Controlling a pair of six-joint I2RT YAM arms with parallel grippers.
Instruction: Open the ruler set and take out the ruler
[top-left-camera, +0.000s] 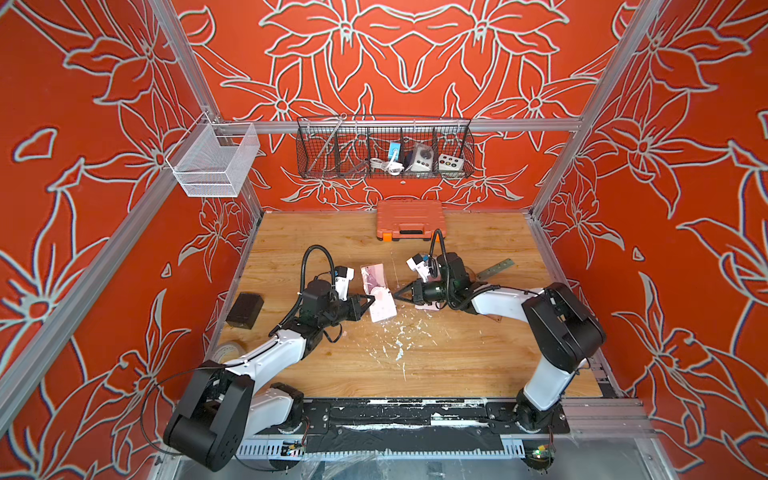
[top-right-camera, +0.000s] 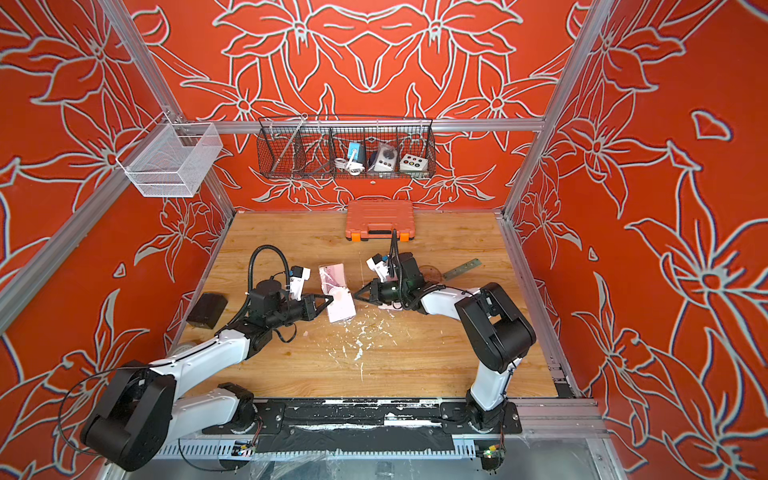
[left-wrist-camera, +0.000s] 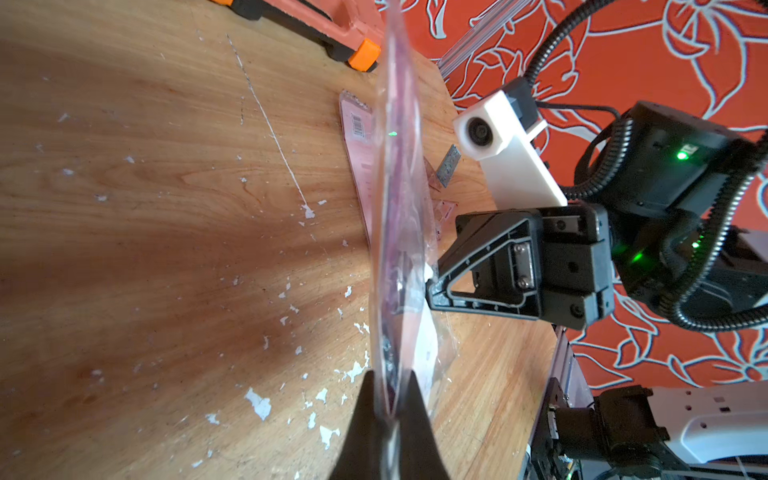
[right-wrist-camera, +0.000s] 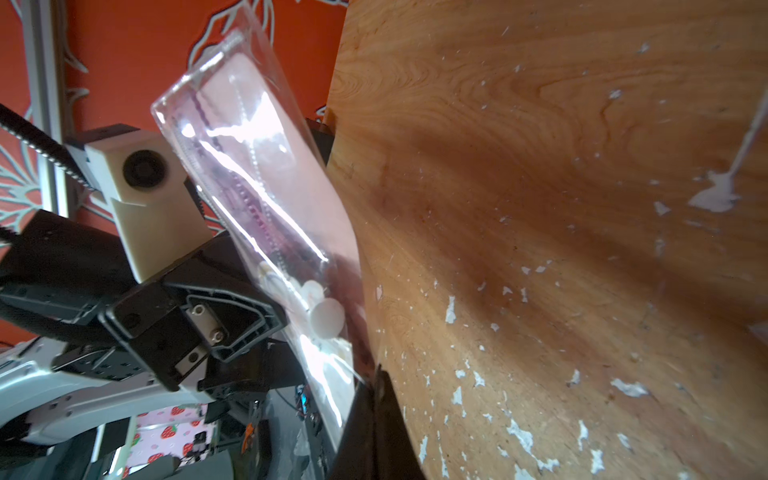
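Note:
The ruler set is a clear pouch (top-left-camera: 383, 307) with pink contents, held upright between my two grippers above the table. My left gripper is shut on the pouch's edge, and the plastic runs straight into its fingers. On the opposite side, my right gripper is shut at the pouch's other edge. A thin white string (right-wrist-camera: 350, 369) leads from near the round white button (right-wrist-camera: 326, 317) to its fingertips. The pouch's pink sheet (right-wrist-camera: 264, 160) shows through the shiny plastic in the right wrist view. I cannot tell whether the flap is loose.
An orange toolbox (top-left-camera: 410, 217) stands at the back. Beyond the right gripper lie a pink packet (left-wrist-camera: 360, 148) and a metal ruler (top-left-camera: 496, 269). A black box (top-left-camera: 245, 310) sits at the left edge. White flakes are scattered in front; the front table area is otherwise clear.

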